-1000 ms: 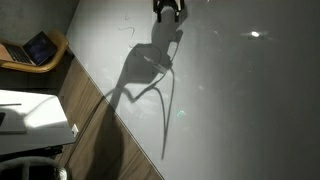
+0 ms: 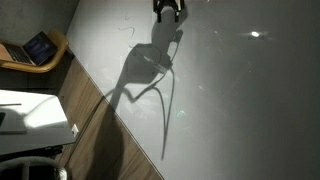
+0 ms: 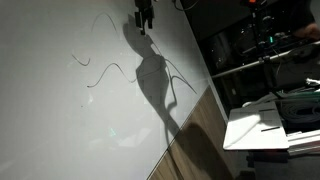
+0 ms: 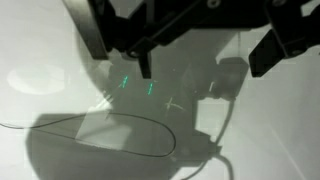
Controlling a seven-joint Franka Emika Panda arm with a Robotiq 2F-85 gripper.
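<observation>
My gripper (image 2: 168, 19) reaches in at the top of exterior view 1, its fingers apart and nothing between them. Exterior view 2 also shows the gripper (image 3: 144, 22) at the top, over a large white surface (image 3: 60, 125). A thin dark curved line (image 4: 172, 138) runs across this surface below the fingers in the wrist view, forming a long narrow loop. Whether it is a drawn mark or a loose cord, I cannot tell. Small green marks (image 4: 150, 89) show close to the fingers. The arm's shadow covers much of the area.
A pale table (image 3: 255, 127) stands beside the white surface, with wooden flooring (image 3: 203, 135) between them. A laptop (image 2: 40, 48) on a wooden chair (image 2: 54, 60) is at the left in exterior view 1. Much of the white surface is bare.
</observation>
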